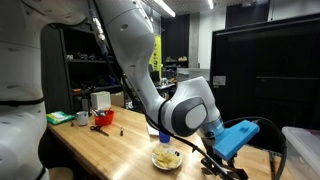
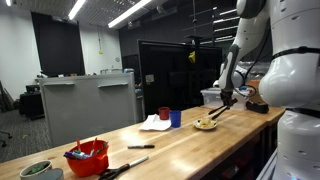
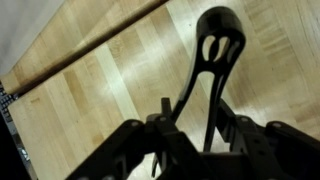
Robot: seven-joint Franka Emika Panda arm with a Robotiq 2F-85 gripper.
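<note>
Black tongs (image 3: 221,65) with slotted heads run out from between the fingers of my gripper in the wrist view. Both thin arms of the tongs reach back into the fingers, which stand part closed around them. Exterior view 2 has the gripper (image 2: 232,96) at the right side of the table, with the tongs (image 2: 221,106) slanting down toward a white plate (image 2: 198,126). Yellowish food (image 1: 166,158) lies on that plate in exterior view 1. The exact contact between fingers and tongs is hidden.
A blue cup (image 2: 175,118), a red cup (image 2: 164,113) and a white cloth (image 2: 155,123) stand behind the plate. A red container (image 2: 87,158) with tools is at the far end. The wooden table's middle (image 2: 180,150) has a black marker on it.
</note>
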